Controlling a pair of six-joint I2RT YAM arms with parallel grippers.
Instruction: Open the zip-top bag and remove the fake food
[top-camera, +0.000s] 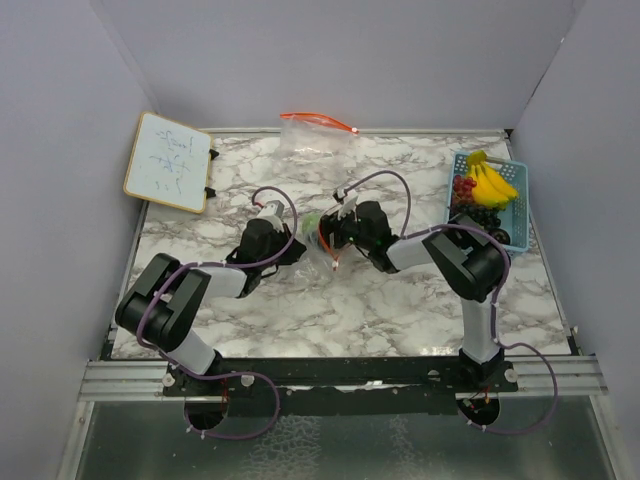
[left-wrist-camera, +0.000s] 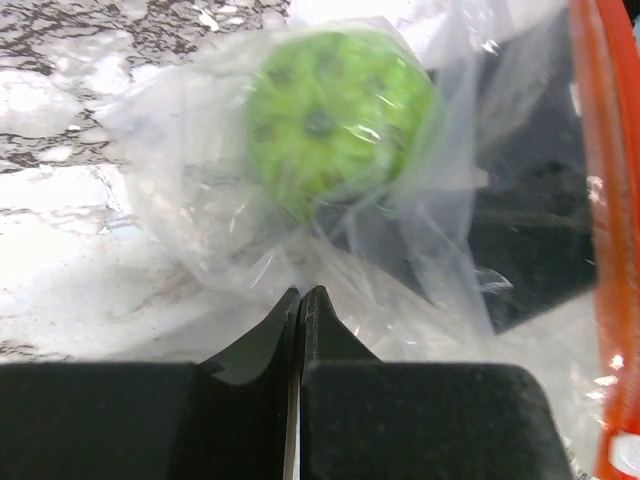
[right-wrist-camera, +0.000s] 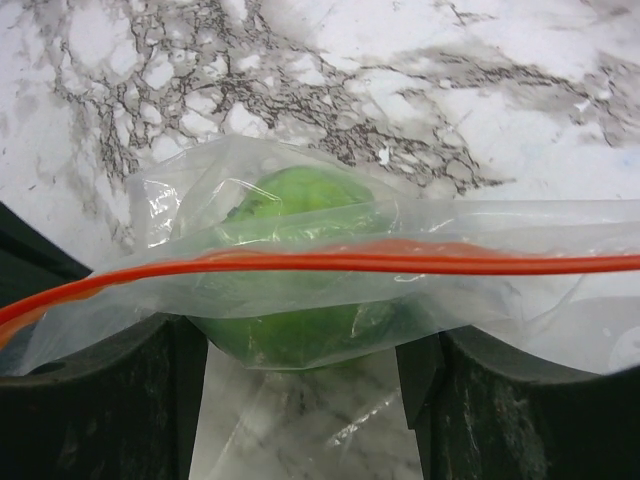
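Observation:
A clear zip top bag (top-camera: 321, 265) with an orange zip edge (right-wrist-camera: 390, 263) lies mid-table between my two arms. Inside it, at its far end, is a round green fake food (left-wrist-camera: 335, 115). My left gripper is shut at the bag's left side, plastic film against its tips; whether film is pinched between them is hard to see. My right gripper has its fingers apart at the bag's mouth, the orange edge crossing just beyond them. The green piece shows through the plastic past the fingertips, with nothing gripped between them.
An empty-looking clear bag (top-camera: 312, 150) with an orange strip lies at the back. A blue basket (top-camera: 520, 222) of fake fruit stands at the right, and a whiteboard (top-camera: 168, 160) at the back left. The front of the table is clear.

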